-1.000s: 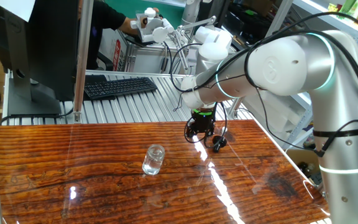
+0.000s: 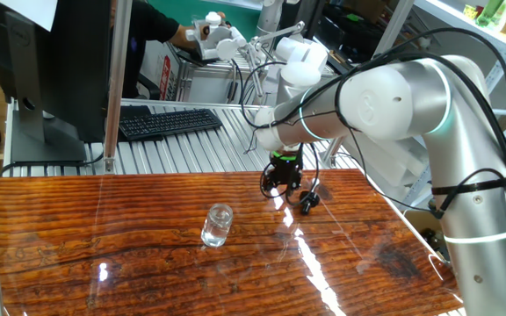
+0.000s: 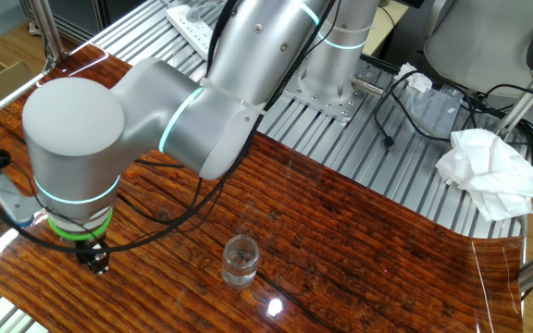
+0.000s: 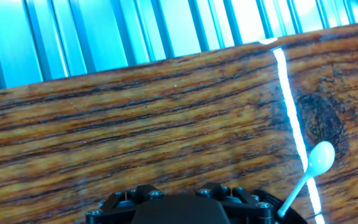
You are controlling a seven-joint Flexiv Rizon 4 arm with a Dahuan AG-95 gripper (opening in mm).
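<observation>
A clear glass (image 2: pixel 217 226) stands upright on the glossy brown wooden table, holding what looks like clear liquid. The same glass (image 3: pixel 240 262) appears near the middle of the second exterior view, well apart from the gripper. My black gripper (image 2: pixel 282 186) points down near the table's far edge, to the right of the glass. Only the upper parts of the gripper show along the bottom of the wrist view, so its fingertips and the gap between them are hidden. A white spoon-shaped thing (image 4: pixel 319 159) lies right of it, its thin end by a black curved part.
A keyboard (image 2: pixel 167 124) and a monitor (image 2: pixel 64 79) sit on the ribbed metal surface beyond the table. Crumpled white paper (image 3: pixel 489 171) lies beyond another edge. Black cables hang along the arm. Much of the table is bare.
The arm's upper links have shifted slightly to the left, while the gripper stays in nearly the same place. The glass has not moved.
</observation>
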